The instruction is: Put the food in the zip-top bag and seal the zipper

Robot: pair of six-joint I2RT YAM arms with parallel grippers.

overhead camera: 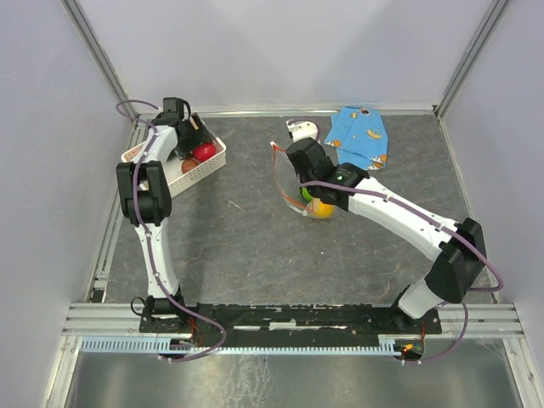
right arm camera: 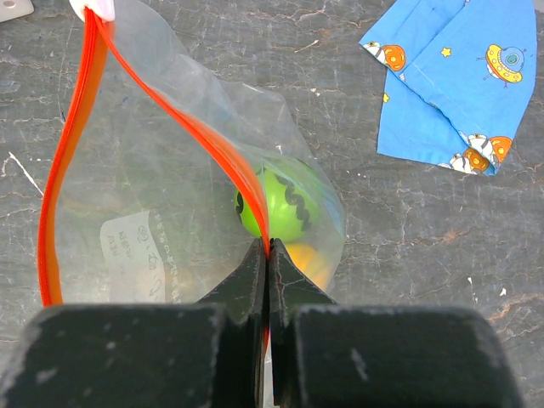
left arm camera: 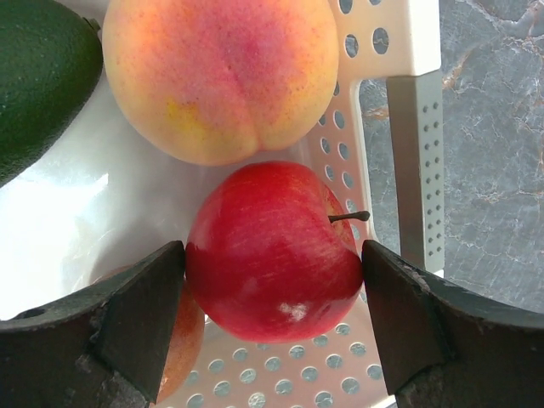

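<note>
My left gripper is down in the white basket [left arm camera: 416,34], its fingers part open at either side of a red apple [left arm camera: 274,242]. A peach [left arm camera: 221,76], an avocado [left arm camera: 34,85] and a brown-red fruit [left arm camera: 174,348] lie around it. My right gripper is shut on the orange-zipped edge of the clear bag [right arm camera: 127,187], which stands open. Inside the bag are a green melon-like ball [right arm camera: 285,204] and a yellow fruit [right arm camera: 310,263].
A blue patterned cloth [overhead camera: 357,136] lies at the back right of the worktop, beside the bag. The front of the worktop [overhead camera: 229,255] is clear.
</note>
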